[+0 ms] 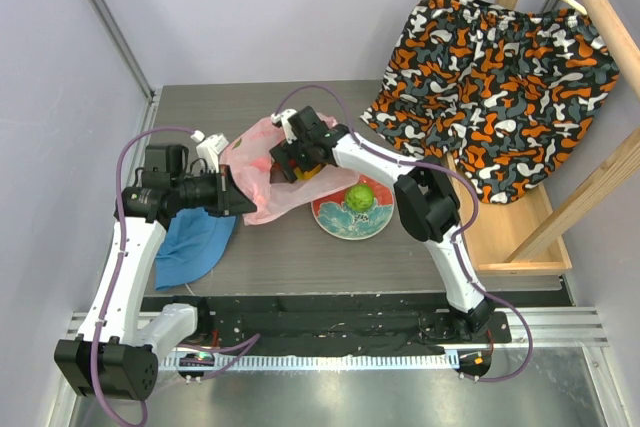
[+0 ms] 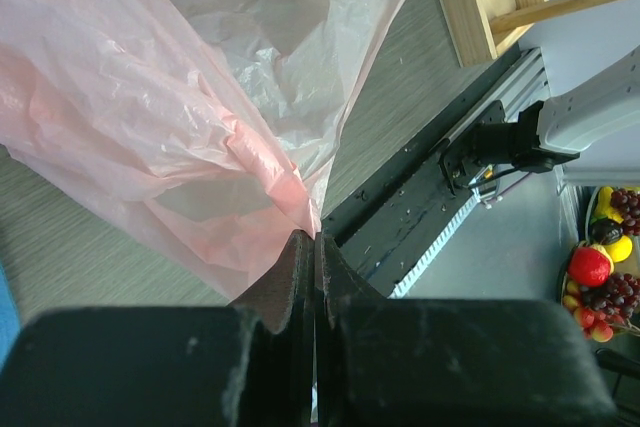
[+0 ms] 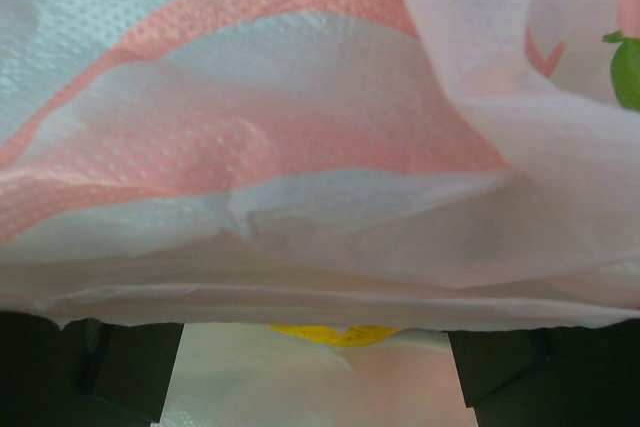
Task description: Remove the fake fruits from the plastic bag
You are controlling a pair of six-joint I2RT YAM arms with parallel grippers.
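The pink-and-white plastic bag (image 1: 258,172) lies spread on the table, its mouth held up at one edge. My left gripper is shut on that edge, which runs in between its fingertips. Inside the bag's mouth, my right gripper (image 1: 285,163) stands open; bag film crosses in front of its fingers (image 3: 135,372) in the right wrist view. Between and beyond these fingers shows part of a yellow fruit (image 3: 335,334), mostly hidden by the film. On the colourful plate (image 1: 345,230) sits a round green fruit (image 1: 360,197).
A blue cloth-like item (image 1: 190,250) lies under the left arm. To the right stands a wooden rack (image 1: 520,232) with camouflage fabric (image 1: 490,87) hung on it. The table in front of the bag (image 1: 275,262) is clear.
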